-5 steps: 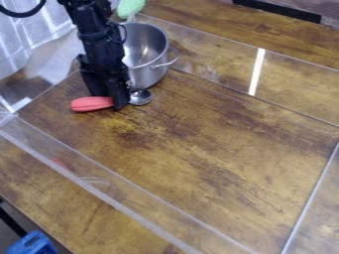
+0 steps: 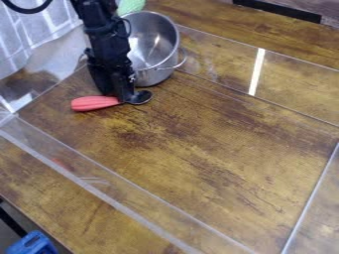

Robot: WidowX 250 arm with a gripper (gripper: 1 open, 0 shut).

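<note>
My black gripper (image 2: 117, 87) hangs low at the upper left, just over a utensil with a red handle (image 2: 95, 102) and a dark round metal head (image 2: 139, 97) lying on the wooden surface. I cannot tell whether the fingers are open or shut, or whether they touch the utensil. A steel pot (image 2: 154, 45) with a wire handle stands right behind and beside the gripper, partly hidden by it.
A pale green object (image 2: 131, 7) is behind the pot. Clear low plastic walls edge the wooden work area (image 2: 199, 149), whose middle and right are free. A blue object (image 2: 35, 244) is at the bottom left.
My gripper has shifted slightly up from where it was about a second ago, uncovering more of the utensil.
</note>
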